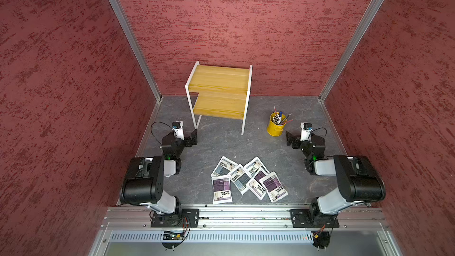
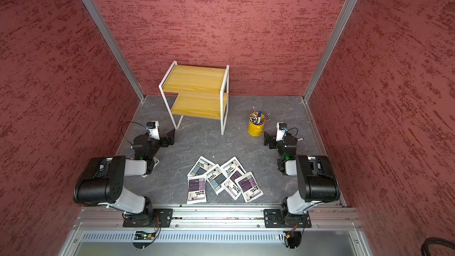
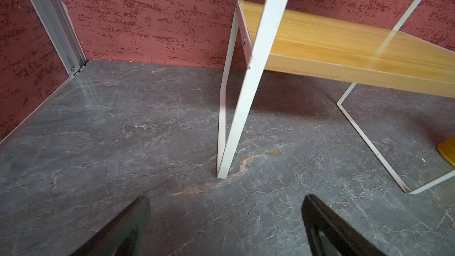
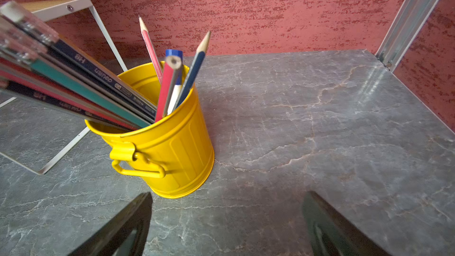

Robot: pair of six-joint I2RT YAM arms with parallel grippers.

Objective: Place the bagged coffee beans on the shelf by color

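Several flat coffee bags lie in a partly overlapping cluster at the table's front middle. Some have purple labels, like the purple bag point(image 1: 221, 189) at the left and another purple bag point(image 1: 274, 187) at the right; others are grey-blue, such as the grey-blue bag point(image 1: 223, 166) and the middle grey-blue bag point(image 1: 240, 178). Behind them stands the two-tier shelf point(image 1: 219, 104), wooden boards in a white frame, both boards bare. My left gripper is open and empty, in front of the shelf's left leg. Open and empty too, my right gripper is near the yellow bucket.
The yellow bucket point(image 4: 175, 161), full of pencils point(image 4: 94, 80), stands right of the shelf, close to my right gripper. Clear tabletop point(image 2: 199, 137) lies between shelf and bags. Red walls enclose the back and sides.
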